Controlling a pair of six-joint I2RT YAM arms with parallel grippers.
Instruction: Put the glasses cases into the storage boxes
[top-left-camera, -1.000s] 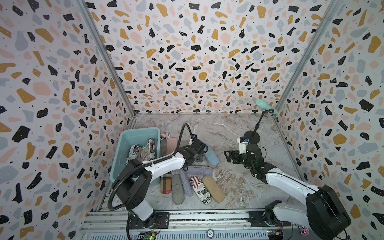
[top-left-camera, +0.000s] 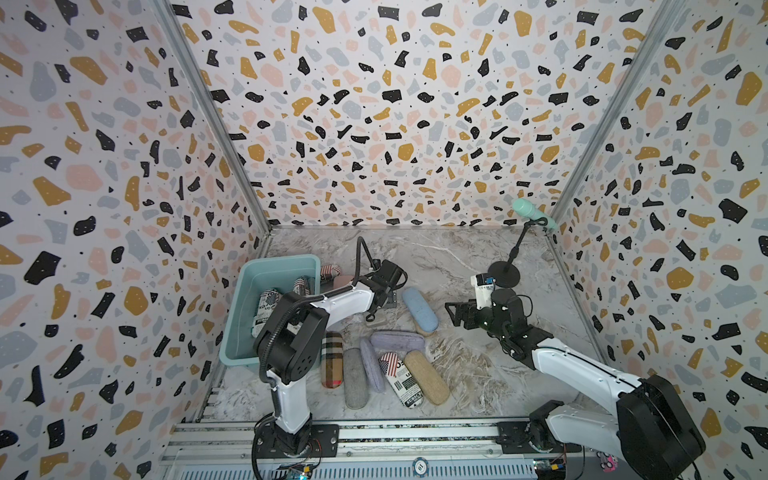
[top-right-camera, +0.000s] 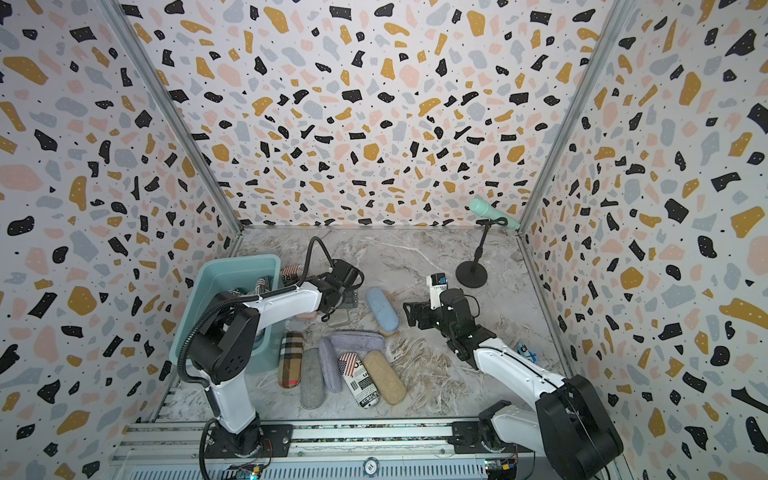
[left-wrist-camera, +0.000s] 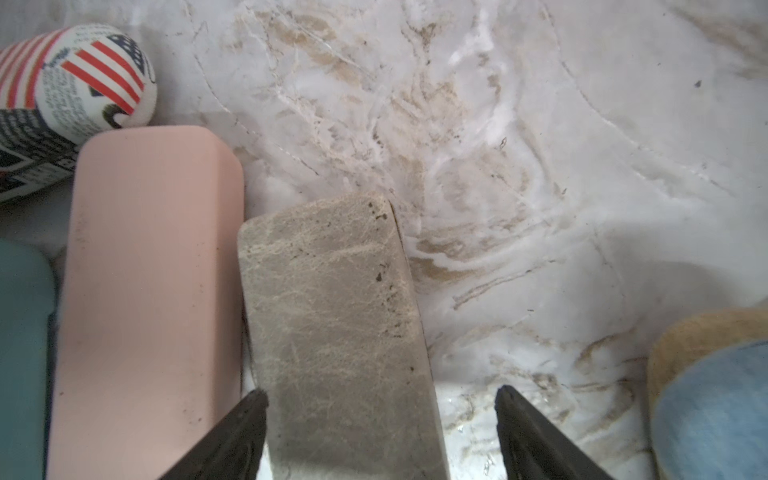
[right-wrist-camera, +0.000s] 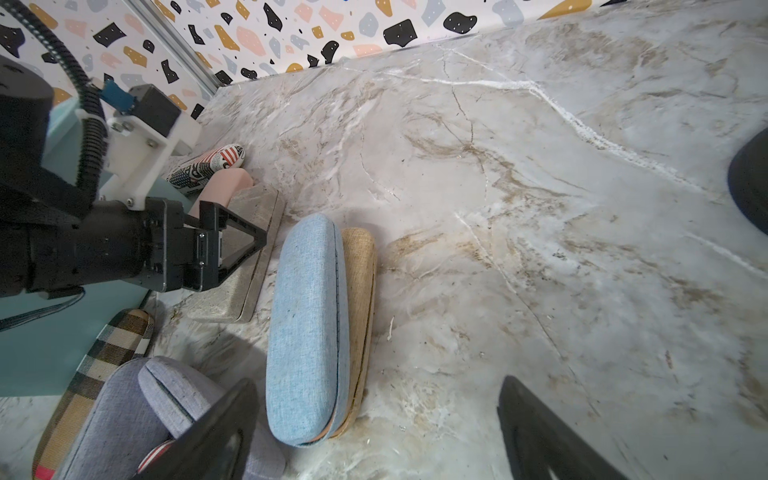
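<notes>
My left gripper is open, its fingertips either side of a grey stone-textured case (left-wrist-camera: 336, 312); a pink case (left-wrist-camera: 148, 296) lies beside it, and a flag-print case (left-wrist-camera: 104, 80) behind. My right gripper stands open near a light blue case (right-wrist-camera: 300, 328) resting on a tan case (right-wrist-camera: 360, 288). Purple cases (top-left-camera: 397, 340), a plaid case (top-left-camera: 332, 360), a grey case (top-left-camera: 355, 376), a newsprint case (top-left-camera: 408, 389) and another tan case (top-left-camera: 429, 380) lie at the front. The teal storage box (top-left-camera: 237, 312) at left holds several printed cases.
A black stand (top-left-camera: 504, 273) with a mint-green top stands at the back right. Bare marble table (top-left-camera: 440, 248) is free at the back middle. Patterned walls enclose the sides and back.
My left gripper moved toward the rear, down and slightly left from near the blue case over about a second, to over the grey stone-textured case. The right arm has barely moved.
</notes>
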